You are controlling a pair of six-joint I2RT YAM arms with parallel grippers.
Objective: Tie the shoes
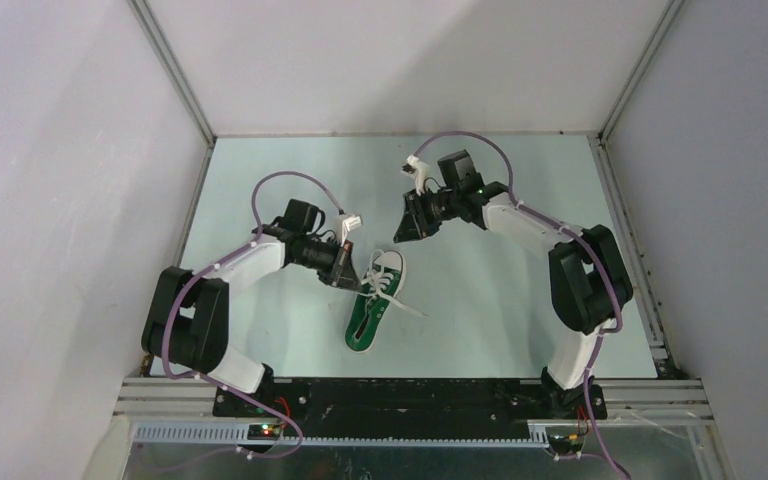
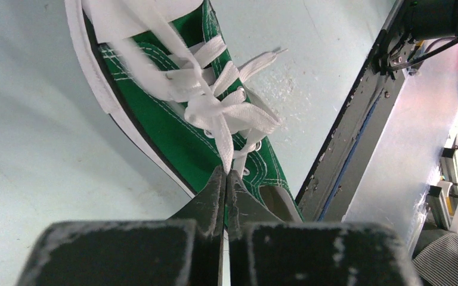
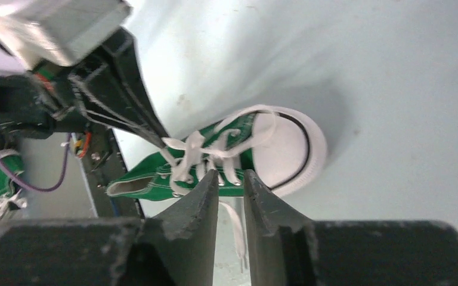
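Note:
A green canvas shoe (image 1: 365,320) with white sole and toe lies on the pale table, its white laces (image 3: 232,149) crossed and looped over the eyelets, one end trailing onto the table. My left gripper is shut at the laces on the shoe's left side, a white strand (image 2: 223,137) running into its fingertips. My right gripper (image 1: 406,230) is raised above and behind the shoe's toe; its fingers stand slightly apart in the right wrist view, with a loose white lace end seen beyond the gap between them.
The table (image 1: 500,320) is clear around the shoe. Its front edge with dark metal rail (image 1: 410,405) lies below the shoe in the top view. Both arms reach in from the sides, with purple cables.

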